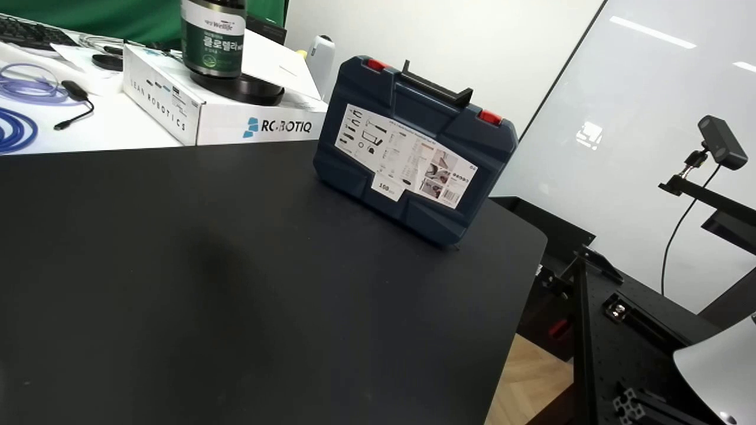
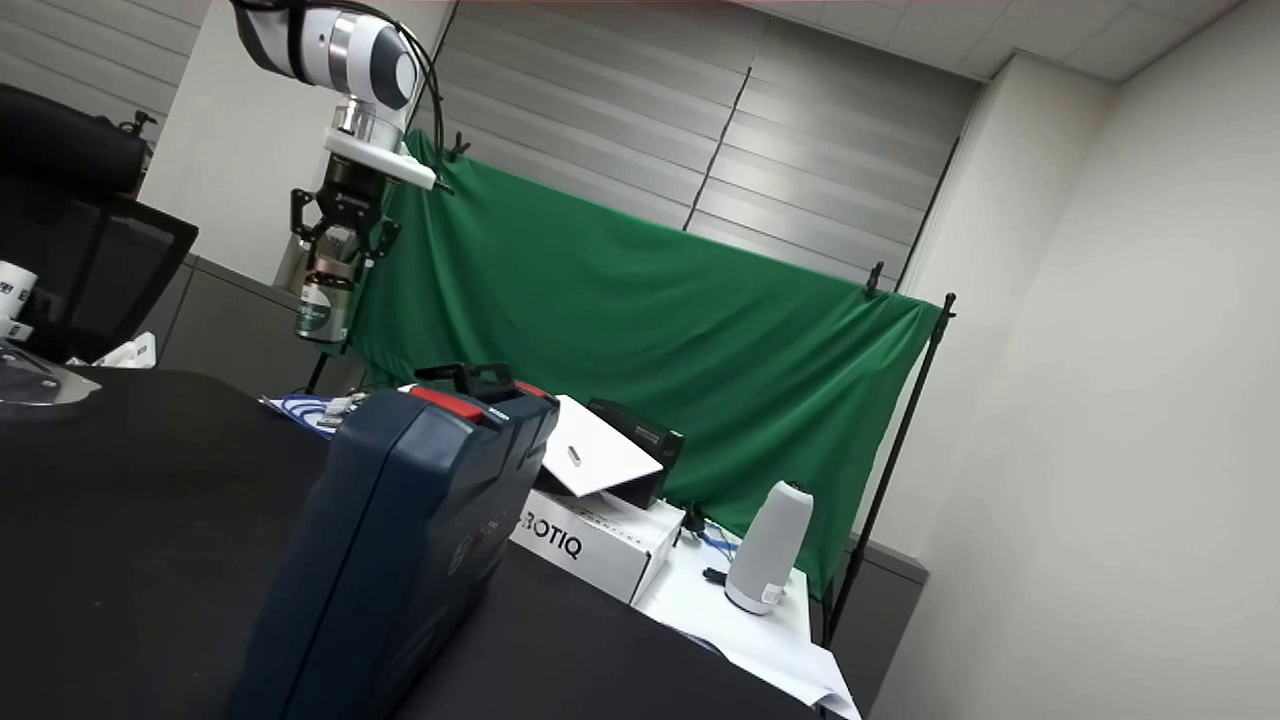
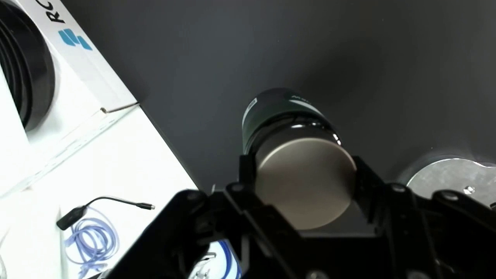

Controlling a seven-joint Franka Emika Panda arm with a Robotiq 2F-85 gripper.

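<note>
A dark bottle (image 1: pixel 214 36) with a green and white label is held up in the air over the black table. In exterior view 2 my gripper (image 2: pixel 341 240) points straight down with the bottle (image 2: pixel 323 310) hanging upright below it. The wrist view shows the bottle's wide bronze lid (image 3: pixel 305 183) between the fingers, so my gripper is shut on its top. The bottle's lower body is mostly hidden there by the lid.
A navy tool case (image 1: pixel 418 149) stands near the table's far right edge. Behind the table, a white Robotiq box (image 1: pixel 262 127) and cables (image 1: pixel 14 131) lie on a white desk. Much of the black table (image 1: pixel 212 297) is bare. A metal plate (image 3: pixel 453 179) appears at right in the wrist view.
</note>
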